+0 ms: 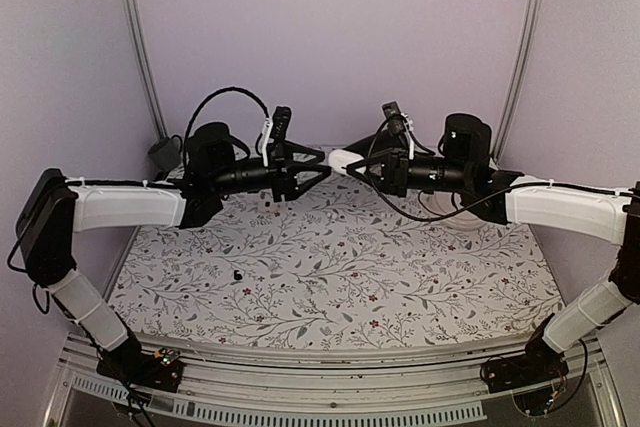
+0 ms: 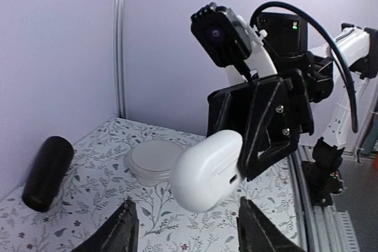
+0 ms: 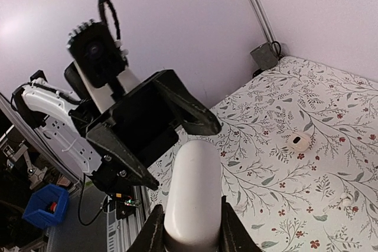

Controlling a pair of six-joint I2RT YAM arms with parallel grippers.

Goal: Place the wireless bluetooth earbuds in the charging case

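My right gripper (image 1: 365,165) is shut on a white charging case (image 1: 345,159), held in mid-air; it fills the lower middle of the right wrist view (image 3: 192,193) and shows rounded, with a small dark port, in the left wrist view (image 2: 207,169). My left gripper (image 1: 318,169) faces it from the left, fingers apart, its tips very close to the case with nothing between them. A small white object (image 3: 346,199), perhaps an earbud, lies on the table, too small to be sure.
A black cylinder (image 2: 48,172) and a round white lidded container (image 2: 155,159) stand toward the back and right. A small pale object with a dark top (image 3: 299,141) and a grey box (image 3: 264,56) are on the left side. The table's front is mostly clear.
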